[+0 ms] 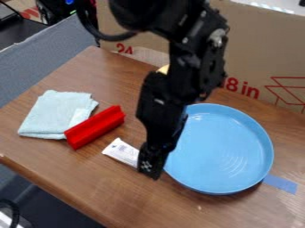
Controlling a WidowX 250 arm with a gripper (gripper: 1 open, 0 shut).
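Note:
My black gripper [150, 164] is lowered over a white tube [124, 151] lying on the wooden table, just left of the blue plate [220, 151]. The gripper covers the right part of the tube and the plate's left edge; its fingertips are open, though the space between them is hard to see. A red grooved block [94, 127] lies to the upper left, beside a folded light-blue cloth [53, 112].
A cardboard box [251, 53] stands along the back. A yellow object, mostly hidden by the arm, is behind. Bare table [78, 178] lies toward the front.

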